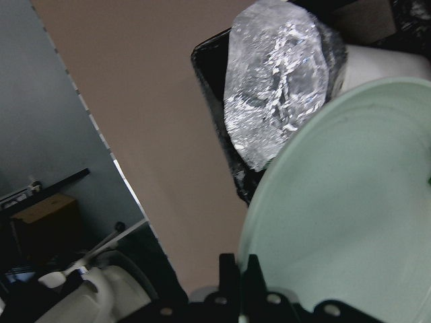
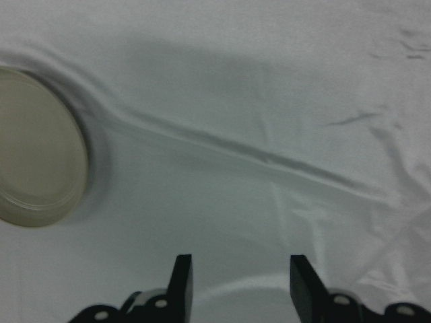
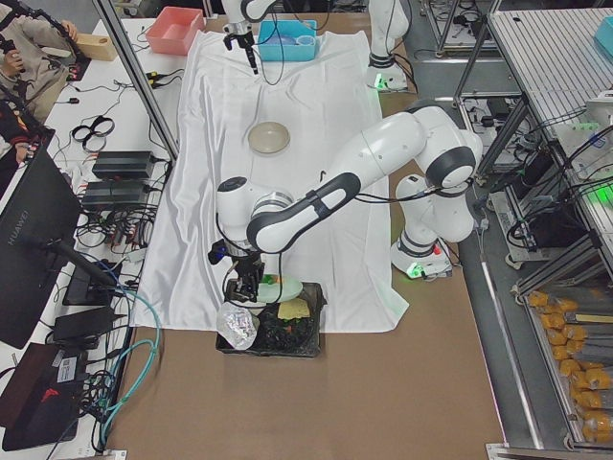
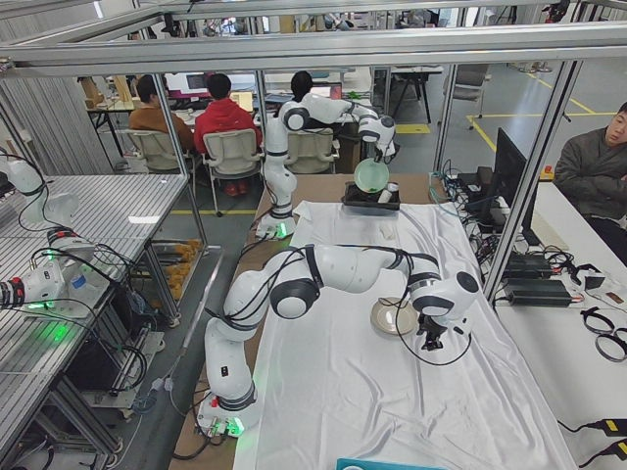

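Note:
My left gripper is shut on the rim of a pale green plate (image 1: pixel 343 202), which it holds over a black tray (image 3: pixel 268 345). In the tray are a crumpled foil item (image 1: pixel 273 81), a white cylinder (image 1: pixel 377 64) and, in the camera left view, a yellow item (image 3: pixel 294 309). My right gripper is open above the white cloth, with nothing between its fingers, near a beige plate (image 2: pixel 37 148).
A blue bin (image 3: pixel 297 43) stands at the far end of the white cloth (image 3: pixel 335 86). A monitor, cables and electronics crowd the side table. Much of the cloth is clear, and bare brown board lies on one side of the tray.

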